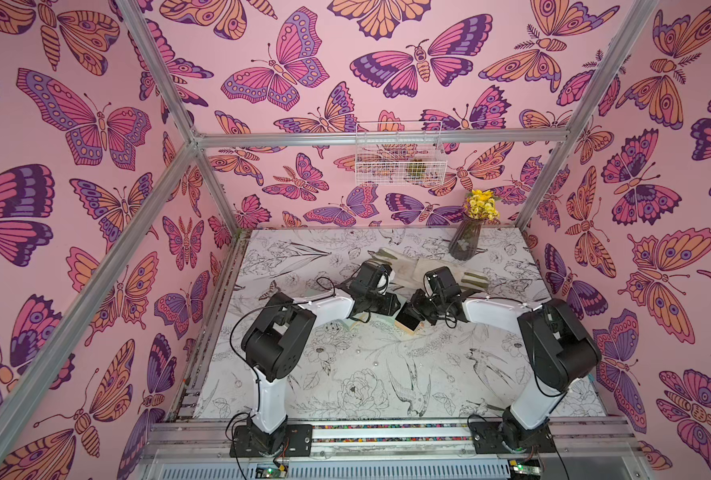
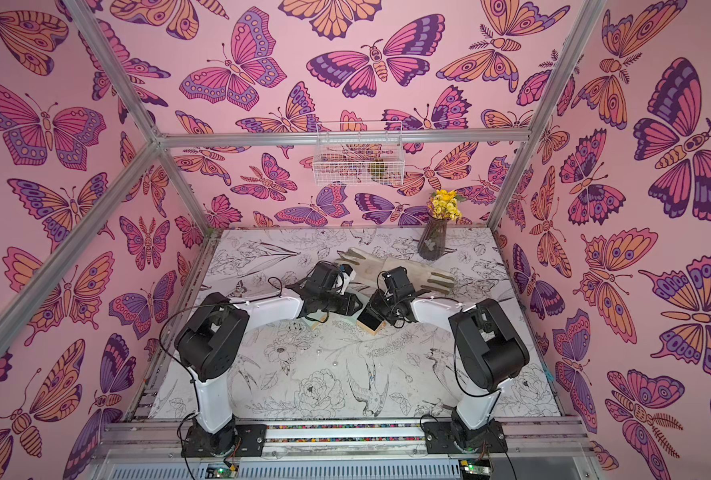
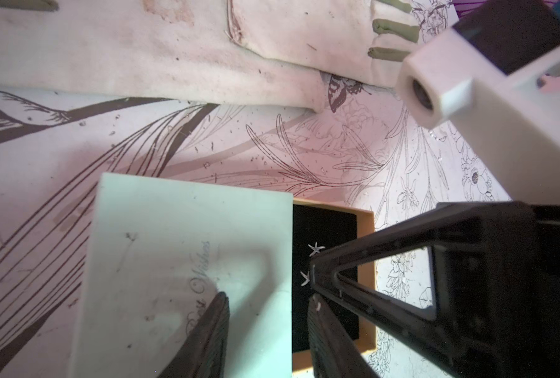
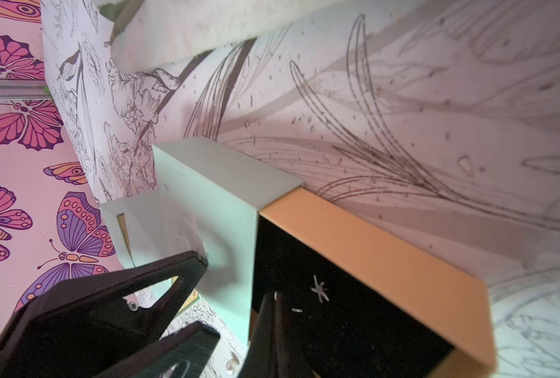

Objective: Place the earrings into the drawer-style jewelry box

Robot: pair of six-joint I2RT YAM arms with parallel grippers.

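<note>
In the left wrist view, a mint-green box sleeve [image 3: 185,252] printed "Best Wishes" has its black-lined tan drawer [image 3: 366,283] slid part way out to the right. Two small silver starfish earrings [image 3: 316,248] lie on the black lining, one beside the tip of my right gripper. That gripper is shut, low over the drawer, with no earring visible between its fingers. The right wrist view shows one starfish earring [image 4: 318,288] clearly beside the fingertips. My left gripper has its fingers apart over the sleeve's drawer-side edge; what they grip cannot be told.
Cream cloth gloves [image 1: 407,269] lie behind the box. A dark vase with yellow flowers [image 1: 465,240] stands at the back right. Another mint piece with a yellow edge [image 4: 123,230] is beyond the left gripper. The front table is clear; the grippers are close together.
</note>
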